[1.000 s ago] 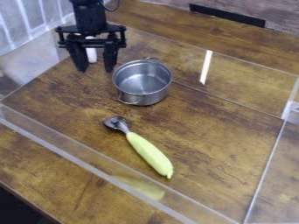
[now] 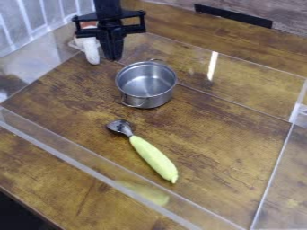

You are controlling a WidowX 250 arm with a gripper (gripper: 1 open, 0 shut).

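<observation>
My black gripper (image 2: 110, 38) is raised at the top left, above the wooden surface. Nothing shows held in it; its fingertips are small and hard to make out. A white object (image 2: 89, 48) stands behind it, partly hidden. A steel pot (image 2: 145, 84) sits right of centre-top, below and right of the gripper. A pale yellow-green elongated object (image 2: 153, 157) lies in the lower middle, beside a small metal spoon-like piece (image 2: 118, 128) at its upper end.
Clear plastic walls border the work area on the left, back and right. The wooden surface (image 2: 228, 153) is clear to the right and at the lower left.
My gripper has risen toward the top of the view, away from the surface near the pot. The pot and the yellow-green object have not visibly moved.
</observation>
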